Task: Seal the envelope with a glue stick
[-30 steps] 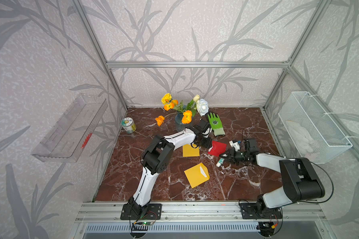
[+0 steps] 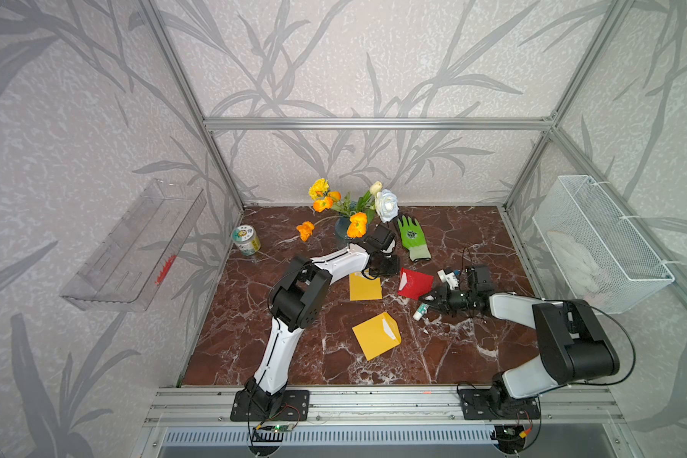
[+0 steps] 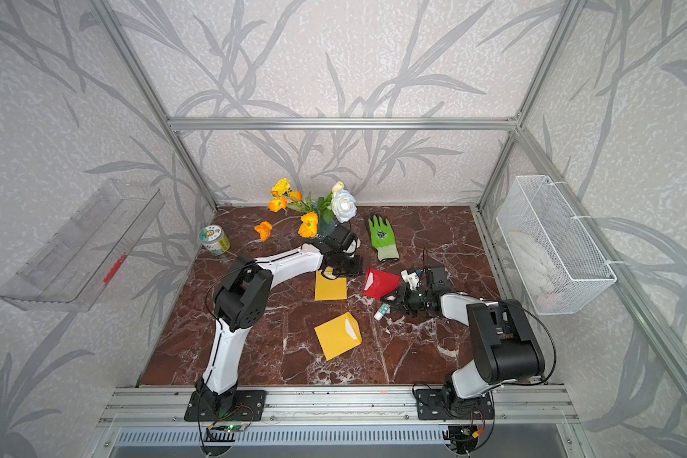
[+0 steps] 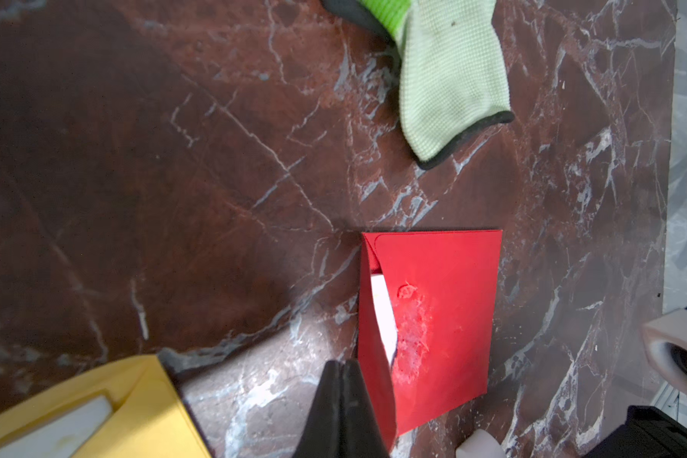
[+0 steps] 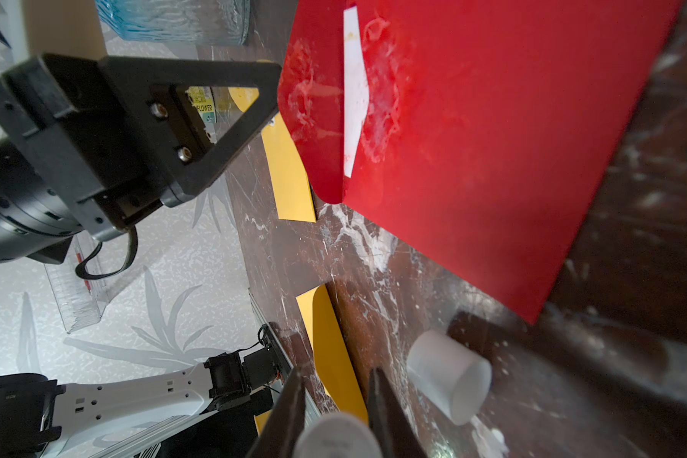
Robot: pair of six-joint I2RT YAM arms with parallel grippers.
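The red envelope [image 4: 442,305] lies on the table, flap standing partly open with a white insert showing along it; glue smears [image 5: 381,99] mark its surface near the flap. My left gripper is shut, nothing visible between its fingers, left of the flap's side. My right gripper, right of the envelope, is shut on the glue stick [image 3: 382,310], whose white end shows between its fingers. A small white cylinder, apparently the cap [image 5: 446,370], lies on the table beside the envelope.
Two yellow envelopes [image 2: 375,336] lie left of and in front of the red one. A green glove [image 2: 412,236] lies behind it. The flower vase [image 2: 343,227] stands at the back, a can [image 2: 245,240] at the left, with open table at front left.
My left gripper pulled back left from near the red envelope. The right arm and envelopes look essentially still.
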